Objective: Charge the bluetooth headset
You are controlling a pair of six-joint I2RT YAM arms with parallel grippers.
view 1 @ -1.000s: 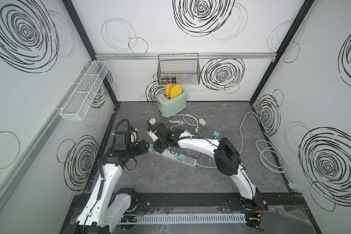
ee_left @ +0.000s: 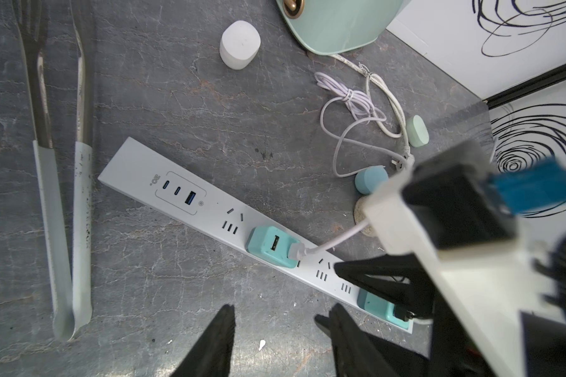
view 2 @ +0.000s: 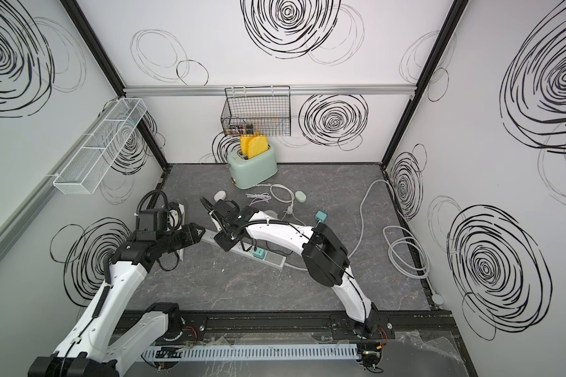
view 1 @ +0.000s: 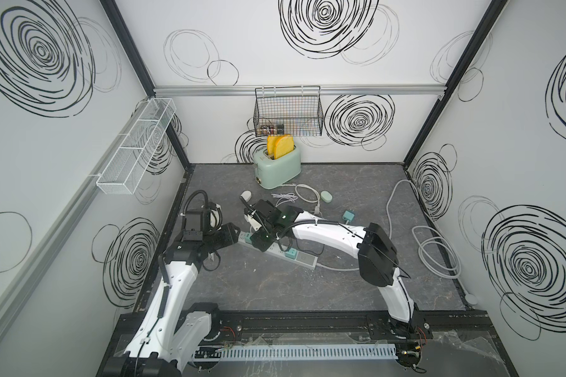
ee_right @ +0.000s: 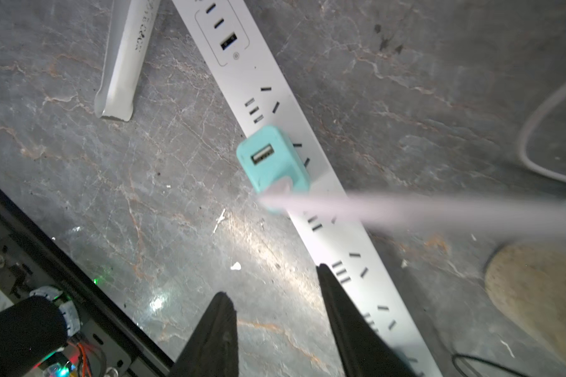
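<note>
A white power strip (ee_left: 132, 169) lies diagonally on the grey table. A cyan USB charger (ee_right: 258, 160) sits on it, with a white cable plug (ee_left: 297, 251) at one end. A second cyan plug (ee_left: 377, 308) sits at the strip's right end. My right gripper hangs just over the strip, open, nothing between its fingers. My left gripper is open and empty, at the strip's left, facing my right one. A white round case (ee_left: 239, 45) and a pale green case (ee_left: 416, 130) lie behind; which holds the headset I cannot tell.
A toaster (view 1: 276, 169) with yellow slices stands at the back below a wire basket (view 1: 288, 113). Metal tongs (ee_left: 81, 251) lie at the left. Loose cables (ee_left: 352, 100) and a blue plug (view 2: 320, 216) lie behind and right of the strip. The front table is clear.
My right arm's elbow has swung toward the right and front, and its gripper has shifted slightly right. The left arm is nearly unchanged.
</note>
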